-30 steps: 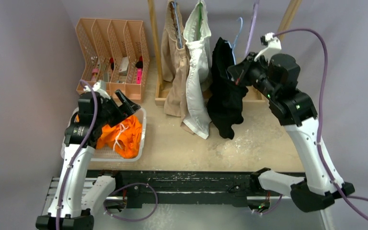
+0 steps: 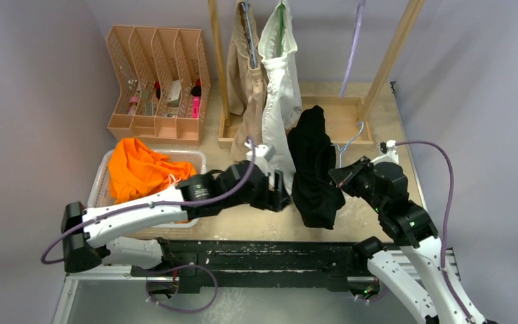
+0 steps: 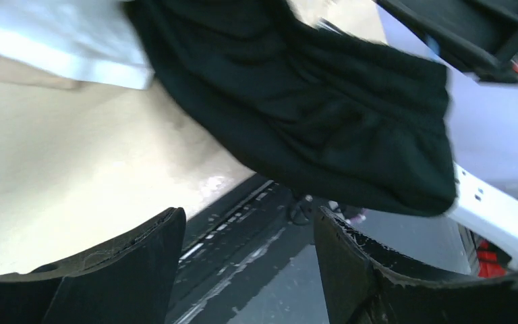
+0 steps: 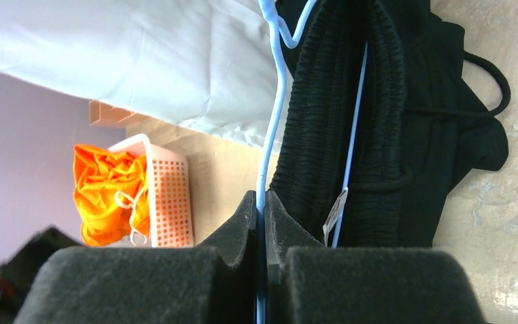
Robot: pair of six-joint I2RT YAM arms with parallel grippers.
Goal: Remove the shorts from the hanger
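Note:
Black shorts [image 2: 313, 175] hang in the middle of the top view, a light blue hanger [image 2: 342, 150] at their right edge. My right gripper is shut on the blue hanger's thin bar. In the right wrist view part of the hanger [image 4: 357, 108] runs inside the shorts' ribbed waistband [image 4: 324, 115], near a small white tag [image 4: 335, 214]. My left gripper has its fingers apart with nothing between them. The black shorts [image 3: 351, 135] spread across the left wrist view beyond those fingers, not touching them, and look blurred.
Tan trousers [image 2: 246, 101] and white trousers [image 2: 280, 101] hang just left of the black shorts. An orange garment [image 2: 138, 172] lies in a white basket [image 2: 201, 162] at the left. Behind it stands a pink divided organizer [image 2: 192, 128]. The table's front right is clear.
My right gripper has brought the hanger and black shorts down toward the table's front, tilting the hanger. My left gripper has swung right from over the basket to near the shorts.

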